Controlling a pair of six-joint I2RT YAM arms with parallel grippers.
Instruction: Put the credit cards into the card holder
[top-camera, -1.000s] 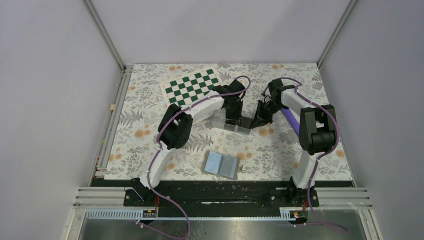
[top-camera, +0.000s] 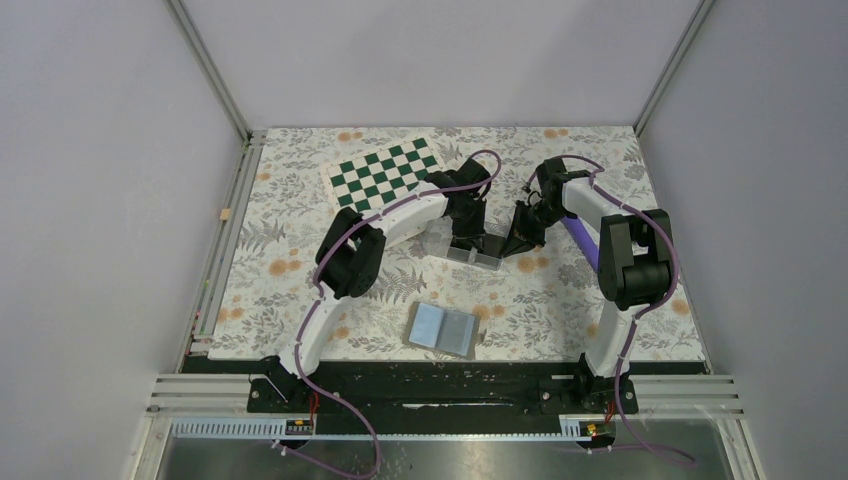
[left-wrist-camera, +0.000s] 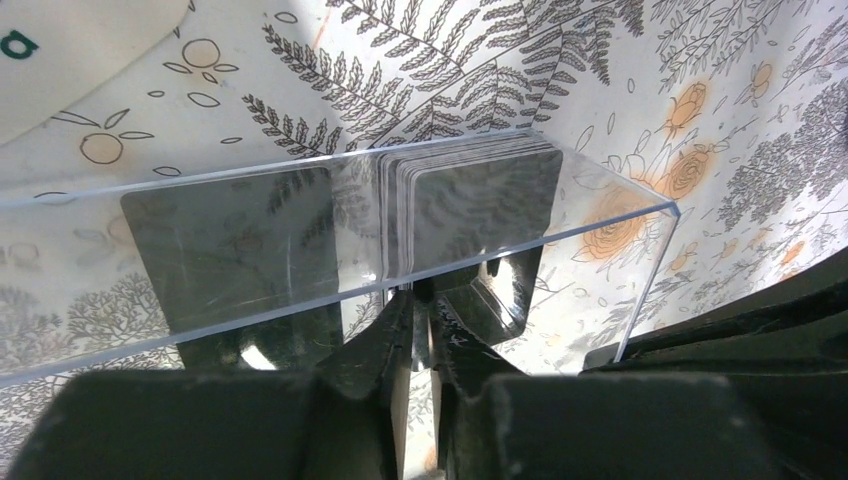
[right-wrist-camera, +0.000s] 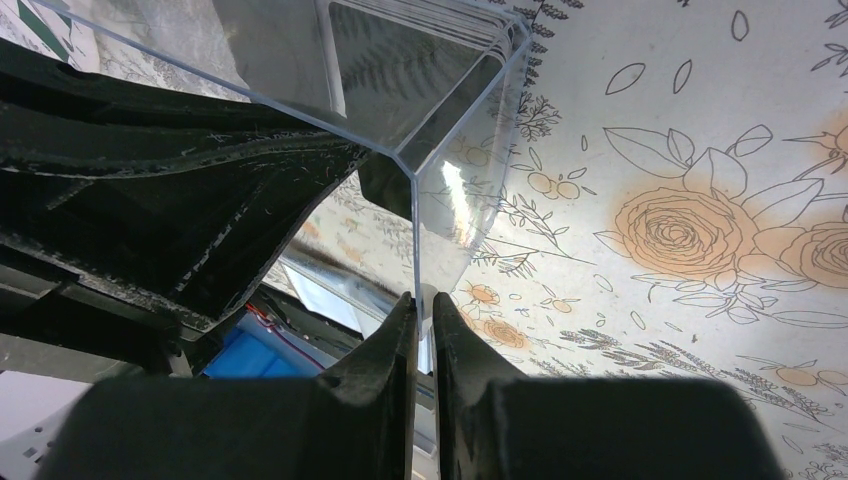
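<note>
A clear plastic box (top-camera: 484, 261) stands near the middle of the table, with dark cards (left-wrist-camera: 240, 260) inside on one side and a stack of dark cards (left-wrist-camera: 485, 195) on the other. My left gripper has its fingertips at the near edge of the stack, a narrow gap between them. Whether a card sits in that gap is unclear. On the box's right corner is my right gripper, tips close together, with the clear wall running down between them. How tightly they press it cannot be made out.
A flat holder or tray with a blue half and a grey half (top-camera: 455, 331) lies at the table's front. Behind the left arm is a green-and-white checkered board (top-camera: 385, 172). A purple strip (top-camera: 580, 240) lies beneath the right arm. The left front of the table is clear.
The left gripper has shifted very slightly over the box. The right arm and the box look the same.
</note>
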